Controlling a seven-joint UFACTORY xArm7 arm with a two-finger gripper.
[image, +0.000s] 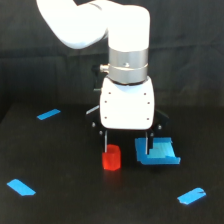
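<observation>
A white robot arm comes down from the top, and its gripper points at the table with two dark fingers set wide apart. Nothing shows between them in the middle of the gap. A red block is on the black surface by the left finger, which overlaps the block's upper left edge in this view. Whether they touch cannot be told. A small blue tray lies to the right, with the right finger seen in front of its left part.
Blue tape strips mark the dark table: one at the back left, one at the front left and one at the front right. The table's left side and front middle are clear. A dark curtain hangs behind.
</observation>
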